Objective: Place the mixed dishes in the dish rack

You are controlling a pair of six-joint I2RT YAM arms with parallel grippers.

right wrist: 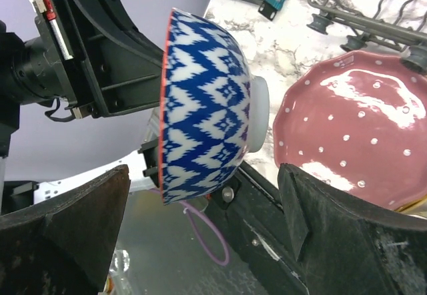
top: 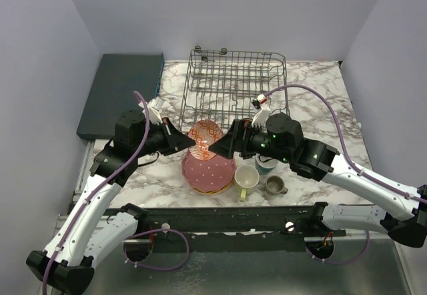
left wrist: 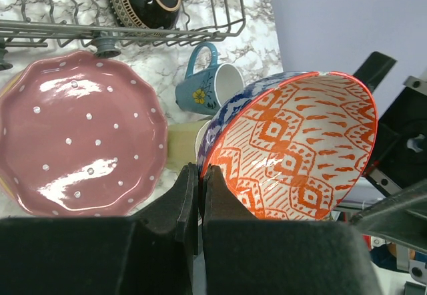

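Observation:
A bowl point(top: 205, 139), orange-patterned inside and blue-and-white outside, is held tilted on its side above the pink plate point(top: 208, 175). My left gripper is shut on its thin rim. To the bowl's right, my right gripper point(top: 227, 145) stands open and empty; in the right wrist view the bowl's blue outside point(right wrist: 203, 105) appears beyond the spread fingers point(right wrist: 100, 201). The wire dish rack point(top: 233, 81) stands at the back, and a dark bowl point(left wrist: 147, 0) rests in it. Near the plate are a pale green mug point(top: 246, 177), a grey mug point(top: 275, 185) and a blue flowered mug point(left wrist: 208, 87).
A dark flat box point(top: 120, 95) lies at the back left. Bare marble counter point(top: 320, 101) is free right of the rack. The counter's dark front edge point(top: 220, 219) runs below the dishes. Both arms are close together over the plate.

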